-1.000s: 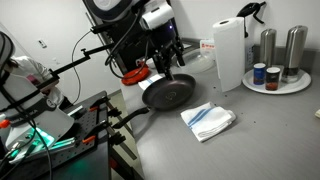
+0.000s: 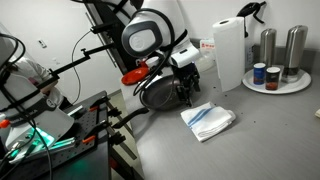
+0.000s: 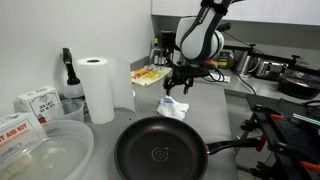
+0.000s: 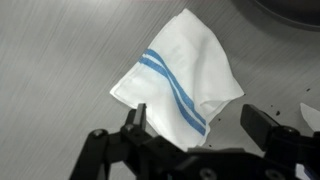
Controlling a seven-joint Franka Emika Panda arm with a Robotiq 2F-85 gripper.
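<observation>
A white towel with blue stripes (image 2: 208,120) lies folded on the grey table, beside the black frying pan (image 2: 158,96). The wrist view shows the towel (image 4: 190,65) ahead of my gripper, whose fingers stand wide apart with nothing gripped. My gripper (image 2: 187,92) hangs low in exterior view 1, overlapping the pan's right side. Exterior view 2 has it (image 3: 177,91) just above and behind the towel (image 3: 173,108); whether a finger touches the cloth I cannot tell. Only a dark edge of the pan (image 4: 295,10) shows in the wrist view.
A paper towel roll (image 2: 229,55) stands behind the towel. To its right, a white plate (image 2: 276,84) bears metal shakers and small jars. A clear plastic bowl (image 3: 45,150) sits beside the pan. The table's front right is clear.
My gripper has come down and a little to the right in exterior view 1, nearer the towel. Towel and pan have stayed put.
</observation>
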